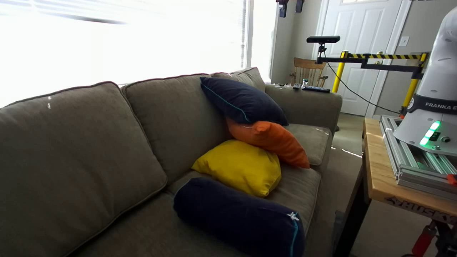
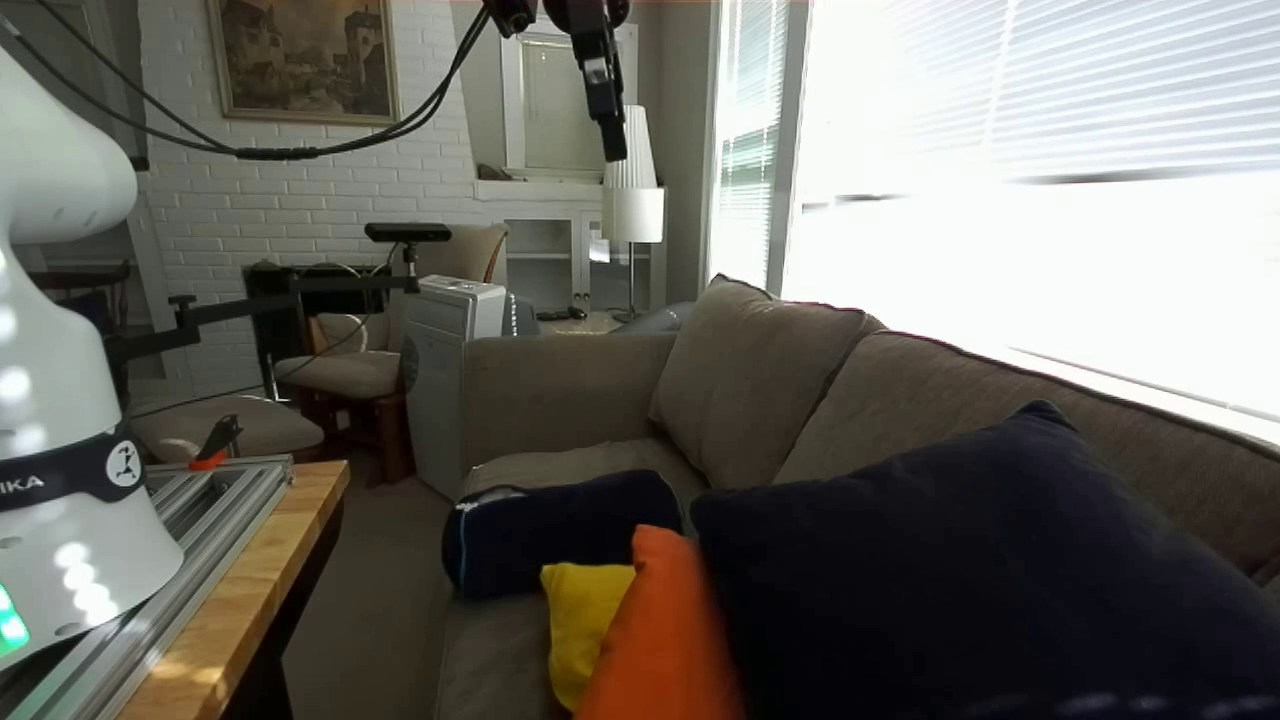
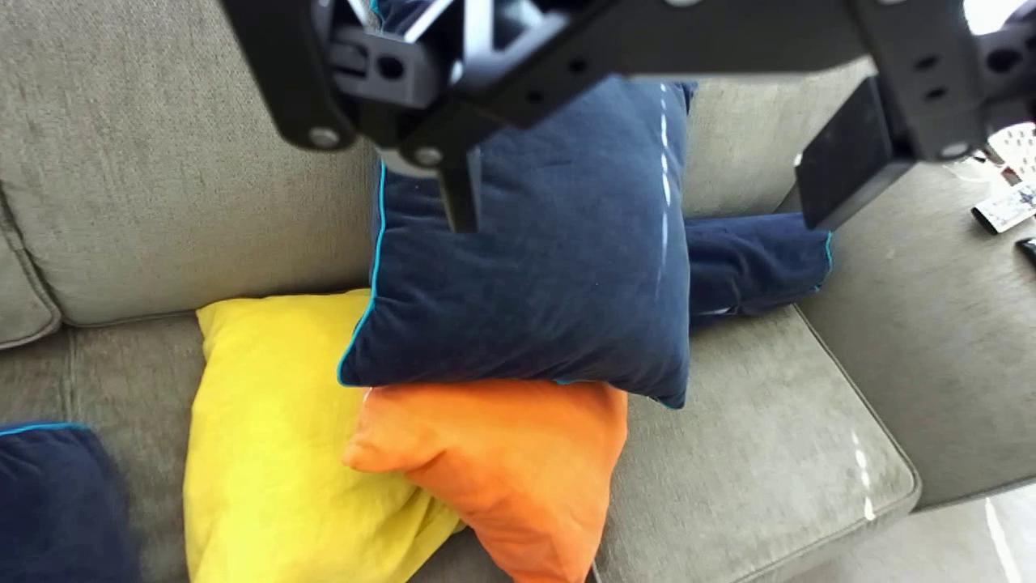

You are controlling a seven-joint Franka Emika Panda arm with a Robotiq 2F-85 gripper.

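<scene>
My gripper is open above the sofa, its two fingers wide apart and nothing held between them. In the wrist view a square navy pillow with turquoise piping lies beyond the fingers, resting on an orange pillow. A yellow pillow sits beside the orange one, partly under it. On the seat in exterior view 1 lies a navy bolster, nearer than the yellow pillow. Another navy cushion shows by the armrest in the wrist view, partly hidden behind the square pillow.
The grey-brown sofa has bare seat between the pillows and the armrest, where remotes lie. A wooden workbench carrying the arm's base stands across a gap from the sofa. A camera on a stand rises past the armrest.
</scene>
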